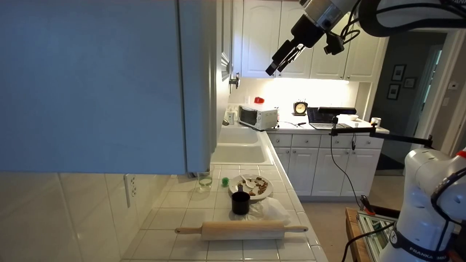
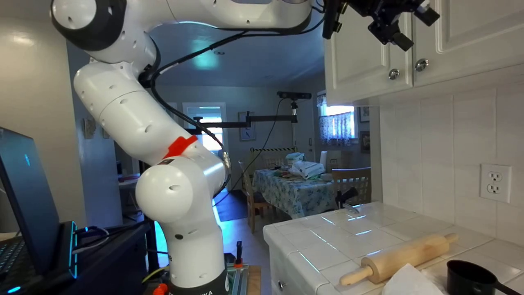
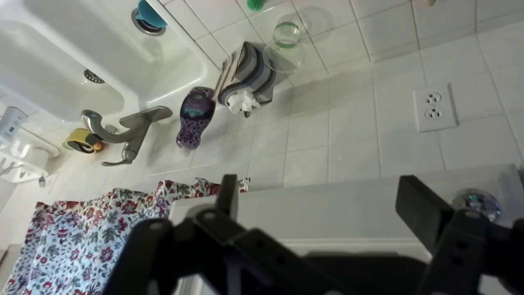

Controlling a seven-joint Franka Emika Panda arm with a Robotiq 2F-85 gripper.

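High above the counter, level with the upper cabinets, my gripper is open and empty. In the wrist view its two fingers stand wide apart, with a white cabinet door beyond them. That door's round knob shows at the right, partly behind a finger. In exterior view 2 the gripper is in front of the white upper cabinet doors, near two knobs; whether it touches them cannot be told. On the counter are a rolling pin, a black cup and a plate with brown bits and a white spoon.
A large cabinet blocks much of exterior view 1. Below lie the double sink, a faucet, a purple bottle and a clear glass. A floral curtain hangs at the wrist view's lower left.
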